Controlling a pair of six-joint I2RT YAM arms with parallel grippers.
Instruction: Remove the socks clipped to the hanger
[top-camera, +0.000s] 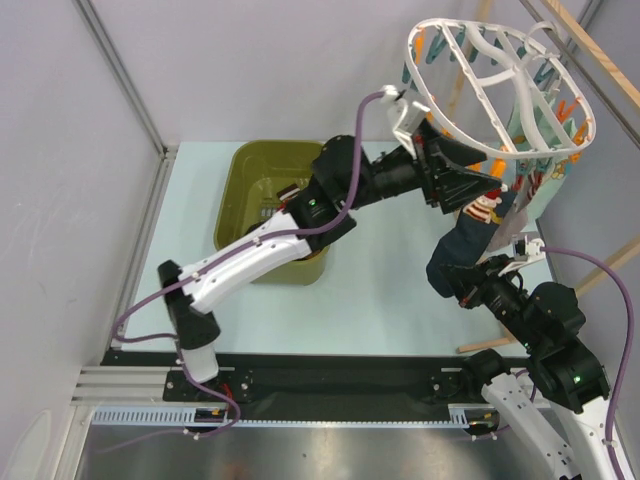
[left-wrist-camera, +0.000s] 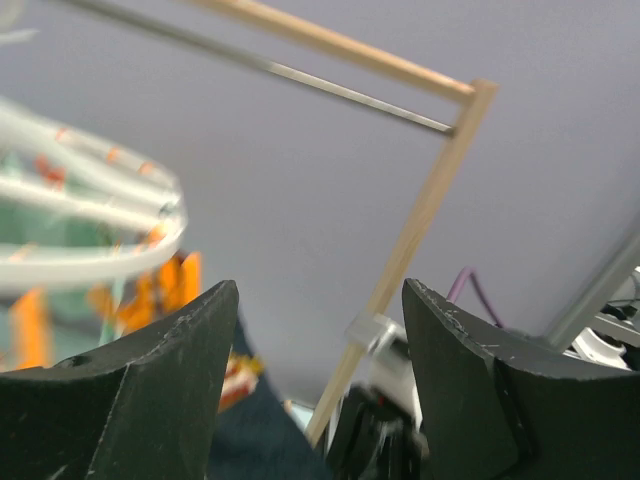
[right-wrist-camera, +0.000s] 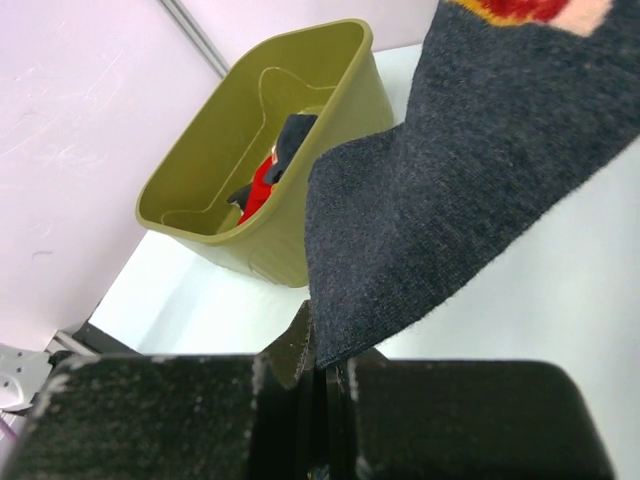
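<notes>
The round white hanger (top-camera: 452, 130) hangs at the upper right, with orange and teal clips round its rim. From an orange clip (top-camera: 499, 165) hangs a dark sock (top-camera: 465, 245) with a red and cream pattern near its top. My right gripper (top-camera: 462, 285) is shut on the sock's lower edge; in the right wrist view the cloth (right-wrist-camera: 400, 230) runs down between the fingertips. Beside the rim, near the sock's clipped top, is my left gripper, open with nothing gripped; the patterned part of the sock appears past its left finger (left-wrist-camera: 190, 370).
An olive bin (top-camera: 235, 195) stands on the white table (top-camera: 375, 310), with red and dark cloth items inside. Wooden poles (left-wrist-camera: 420, 215) and a metal rod support the hanger at right. The table's middle is clear.
</notes>
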